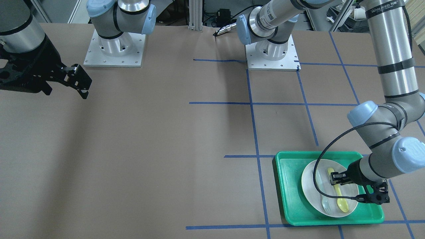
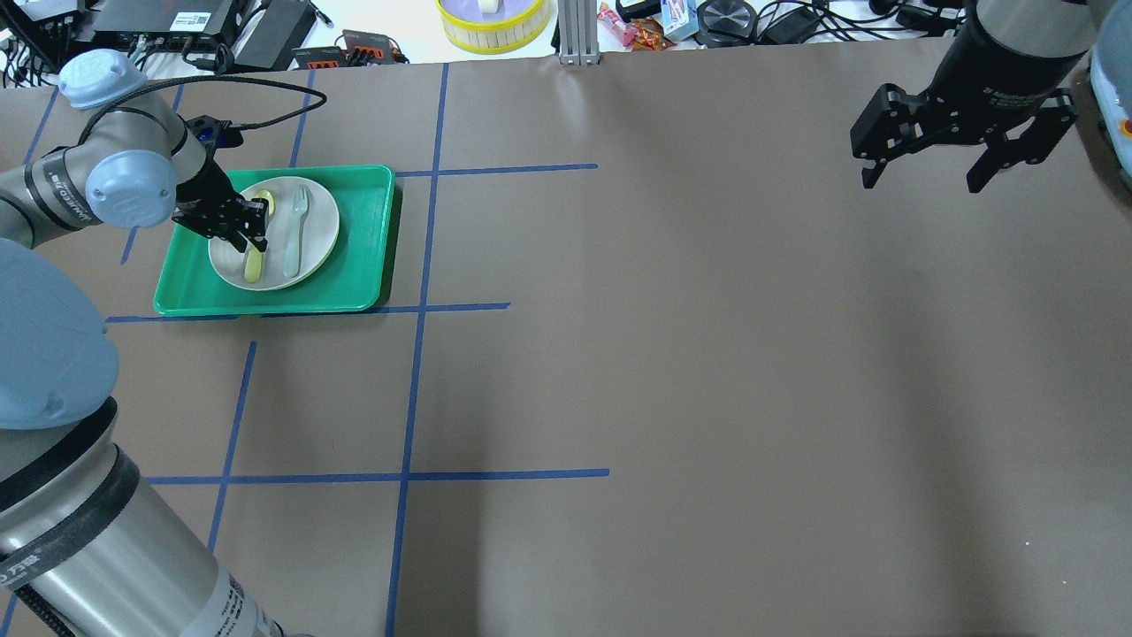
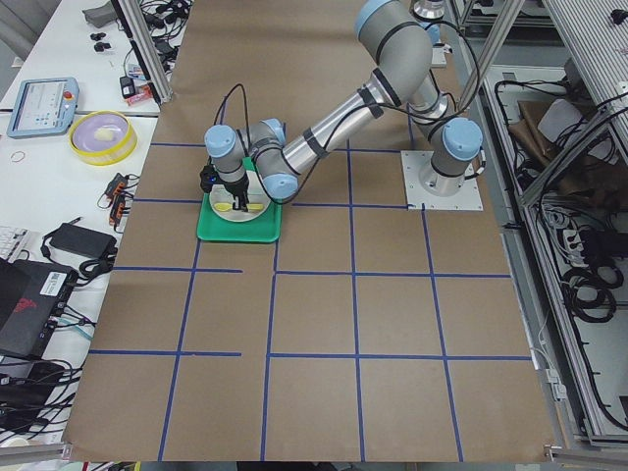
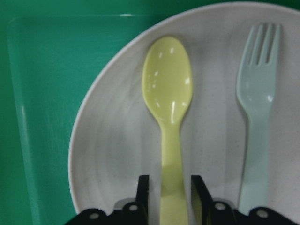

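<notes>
A green tray point(image 1: 289, 187) holds a white plate point(image 2: 324, 223) at the right of the front view and left of the top view. On the plate lie a pale yellow spoon point(image 4: 166, 77) and a pale blue-green fork point(image 4: 258, 84), side by side. My gripper is low over the plate, its two black fingers straddling the spoon's handle. In the left wrist view a gap shows between each finger and the handle, so it stands open around it.
Bare table fills the middle and left of the front view point(image 1: 159, 139). Another black gripper point(image 2: 960, 138) hangs at the top right of the top view. Cables and devices line a white side table.
</notes>
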